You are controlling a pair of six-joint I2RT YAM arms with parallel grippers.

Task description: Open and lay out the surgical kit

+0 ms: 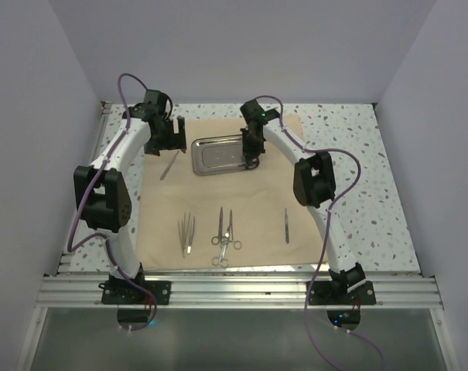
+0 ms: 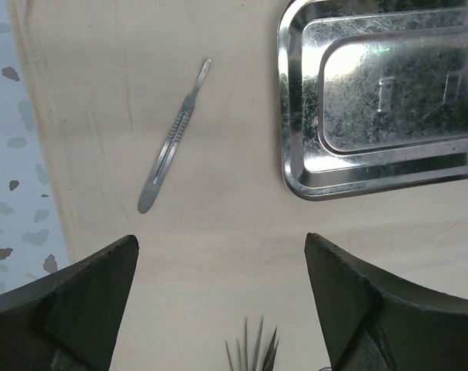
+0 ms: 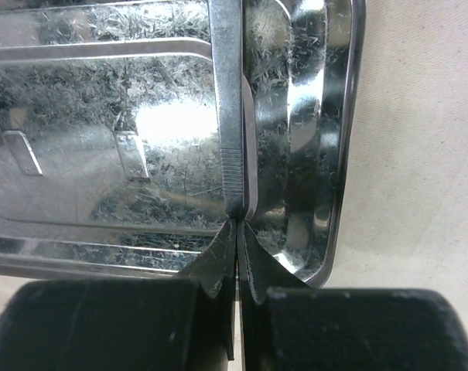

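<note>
The shiny metal tray [image 1: 218, 155] lies at the back middle of the cloth. My left gripper [image 1: 178, 127] hangs open left of it, nothing between its fingers. In the left wrist view a scalpel handle [image 2: 172, 144] lies slanted on the cloth, apart from the tray. Over the tray's right end, my right gripper is shut, its tips meeting the ridged end of a flat metal instrument [image 3: 230, 116]. Whether that end is pinched between them cannot be told. The instrument stretches lengthwise along the tray's right side; its far end is out of the frame.
Several slender tweezers [image 1: 186, 233], two or more ringed scissors-like tools [image 1: 224, 239] and a single scalpel-like handle [image 1: 286, 226] lie along the front of the beige cloth [image 1: 257, 209]. The cloth's middle is free. Speckled table [image 1: 357, 193] is bare at the right.
</note>
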